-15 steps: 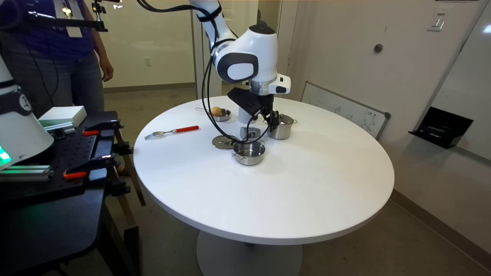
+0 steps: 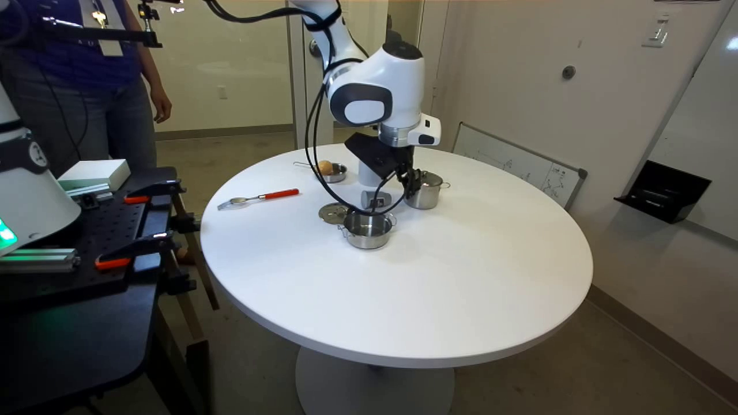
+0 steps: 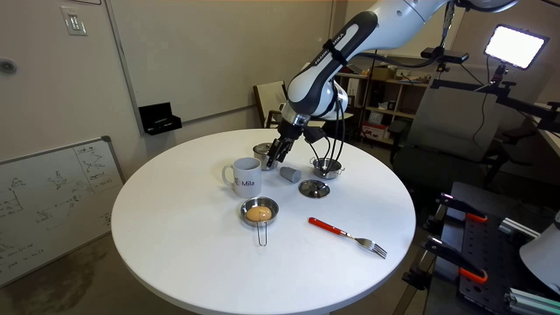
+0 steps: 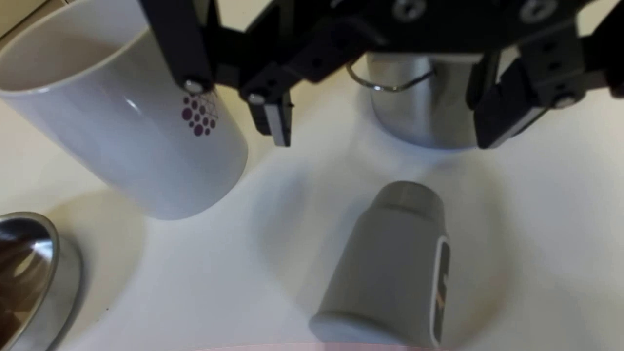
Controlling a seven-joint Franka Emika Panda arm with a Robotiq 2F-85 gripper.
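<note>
My gripper is open, its two fingers wide apart, with nothing held between them. It hovers low over the table beside the lidded steel pot (image 2: 425,193), whose wall and wire handle show behind the fingers in the wrist view. A grey tapered cup (image 4: 383,266) lies on its side below the fingers. The white Mila mug (image 3: 246,178) stands upright on the left in the wrist view. Nearer the arm's cables is an open steel pot (image 2: 368,231) with two wire handles. Whether a finger touches the lidded pot, I cannot tell.
A loose steel lid (image 3: 314,188) lies flat near the grey cup. The small pan (image 3: 260,212) holds a tan rounded object. A red-handled fork (image 3: 346,236) rests apart. Black cables (image 2: 325,159) loop down to the open pot. The table's front half (image 2: 415,297) is clear.
The arm and gripper have shifted slightly to the right in exterior view 1. The open pot has slid a little left and turned, its handles now at a different angle.
</note>
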